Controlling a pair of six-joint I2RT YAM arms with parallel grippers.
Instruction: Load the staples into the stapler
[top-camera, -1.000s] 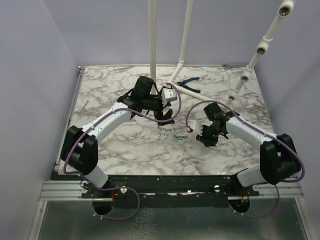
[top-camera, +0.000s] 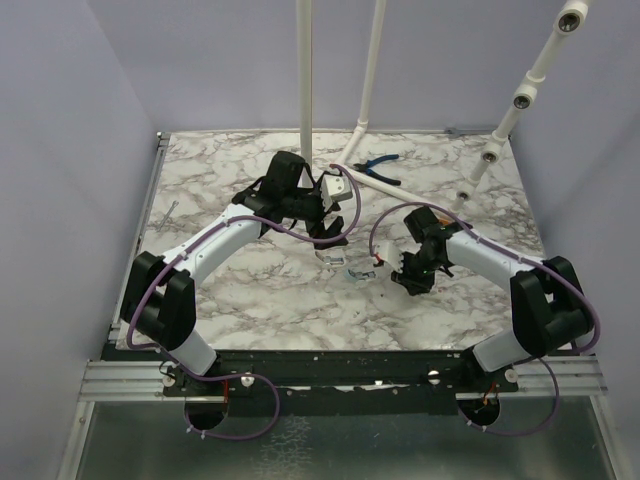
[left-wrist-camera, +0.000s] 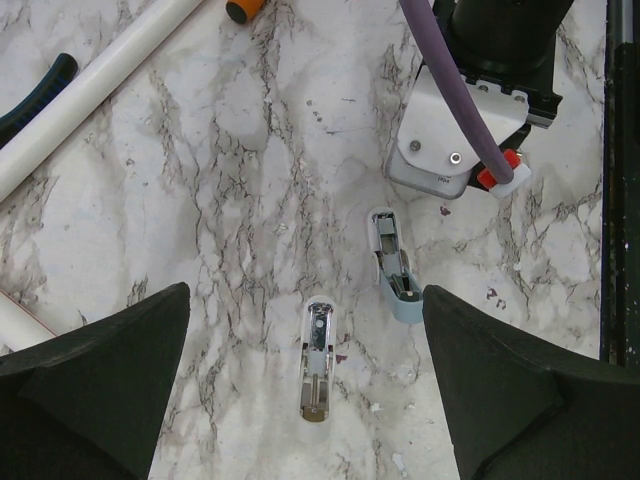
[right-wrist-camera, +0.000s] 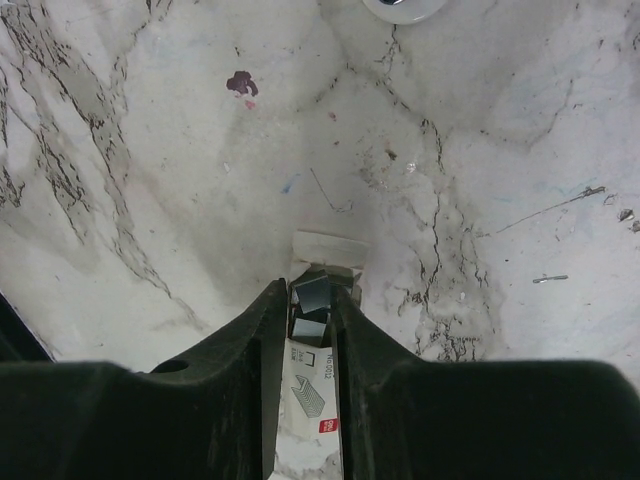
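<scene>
Two small staplers lie on the marble table: a white one with a brown end (left-wrist-camera: 315, 365) and a pale blue one (left-wrist-camera: 405, 303). Wide apart stand the fingers of my left gripper, above the white stapler, with nothing held. In the right wrist view, a small white staple box (right-wrist-camera: 311, 400) with a red mark lies partly behind my right gripper. Its fingertips are close together, one on either side of grey staples (right-wrist-camera: 311, 294) at the box's opening. Whether they press on the staples cannot be made out.
Blue-handled pliers (top-camera: 375, 162) and white pipes (top-camera: 395, 188) lie toward the back. An orange-ended item (left-wrist-camera: 243, 9) shows at the top of the left wrist view. A screwdriver-like tool (top-camera: 168, 214) rests at far left. The front left of the table is bare.
The right arm has shifted slightly, its elbow drawing a little left and toward the back while its gripper stays low at nearly the same spot. The left arm looks still.
</scene>
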